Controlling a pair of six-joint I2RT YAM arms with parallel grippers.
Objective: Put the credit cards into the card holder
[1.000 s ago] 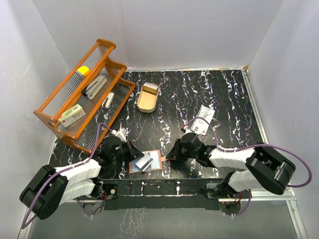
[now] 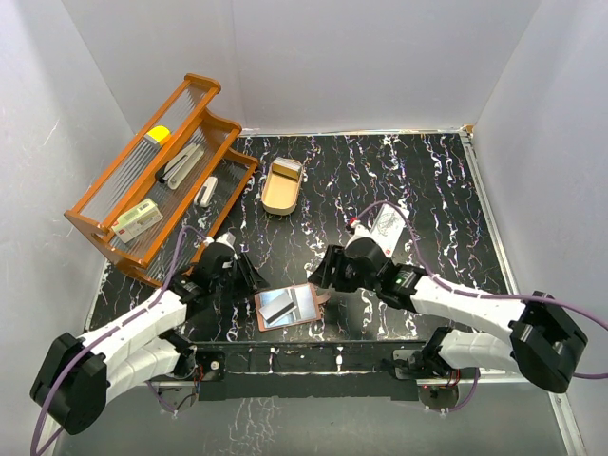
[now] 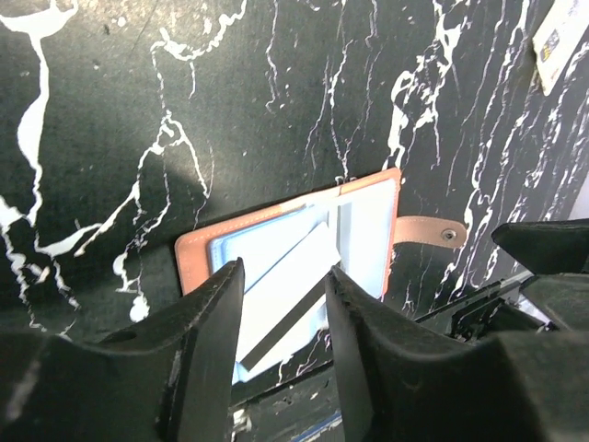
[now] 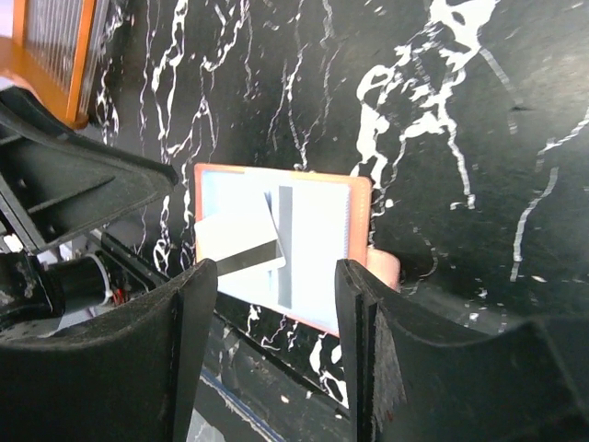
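The card holder [image 2: 305, 295] lies spread near the table's front edge, tan outside and pale blue inside, its snap strap [image 3: 429, 231] pointing right. On its left half rests a white card [image 4: 232, 231] with a black stripe, slanted across the pocket; how far its edge goes in, I cannot tell. Above the card and holder, my left gripper stands open, nothing between its fingers. My right gripper is also open and empty, over the holder's right side. A white card-like sheet [image 2: 387, 229] with printing lies behind the right arm.
A wooden rack [image 2: 186, 157] with a stapler [image 2: 184, 166] and a box [image 2: 138, 220] stands at back left. A beige open container [image 2: 282, 186] sits at the back. Both gripper tips are close together over the holder. The back right of the table is clear.
Both grippers have opened. The left has moved back from the striped card on the holder; the right has moved back from the strap. The holder shifted slightly right.
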